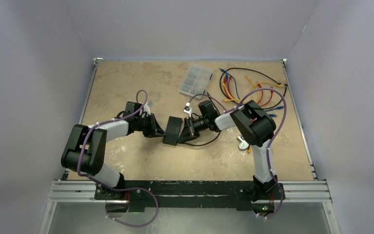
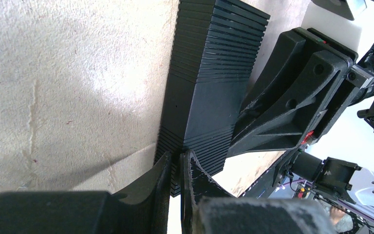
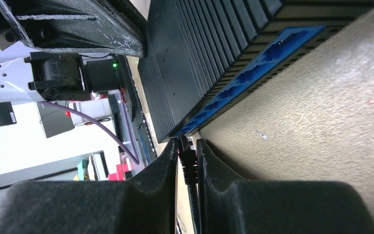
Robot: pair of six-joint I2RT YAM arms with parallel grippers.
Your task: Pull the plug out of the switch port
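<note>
The black ribbed switch lies mid-table between the grippers. In the left wrist view my left gripper is at the switch's near end, its fingertips close together against it; how far they are open is unclear. In the right wrist view my right gripper is shut on a black plug at the end of the switch's blue port row, with the black cable running back between the fingers.
A clear organiser box stands at the back. Coiled coloured cables lie back right, and a small silver-white object sits left of the right arm. The left and front table areas are mostly clear.
</note>
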